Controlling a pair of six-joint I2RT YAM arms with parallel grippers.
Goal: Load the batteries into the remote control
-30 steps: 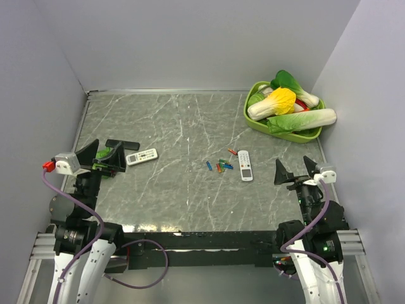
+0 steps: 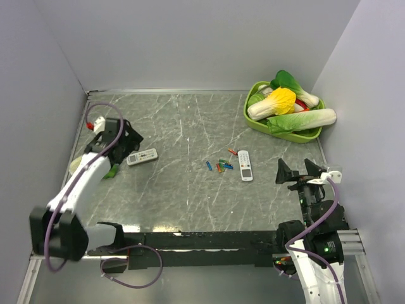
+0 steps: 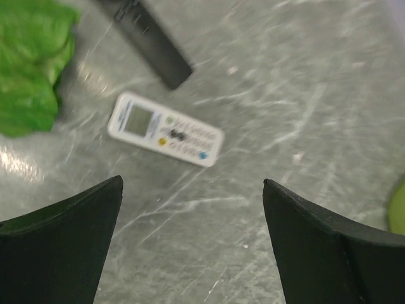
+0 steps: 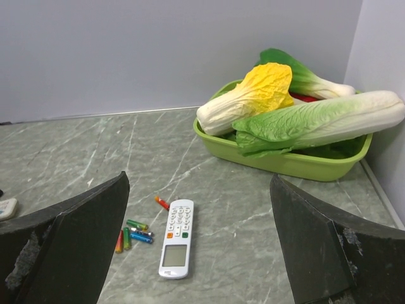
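Observation:
A white remote (image 2: 245, 164) (image 4: 175, 237) lies face up at center right, with several coloured batteries (image 2: 221, 166) (image 4: 130, 235) loose beside its left side. A second white remote (image 2: 142, 156) (image 3: 164, 130) lies at the left, below my left gripper (image 2: 120, 140), whose fingers stand open and empty over the table. My right gripper (image 2: 297, 170) hangs open at the right edge, facing the remote and batteries from a distance, nothing between its fingers.
A green basket of vegetables (image 2: 253, 123) (image 4: 278, 164) fills the back right. A dark bar (image 3: 152, 47) and green leafy item (image 3: 28, 76) lie near the left remote. The middle back of the table is clear.
My left arm has swung up and toward the back of the table, over the left-hand objects. The right gripper has shifted slightly; the remotes and batteries are unchanged.

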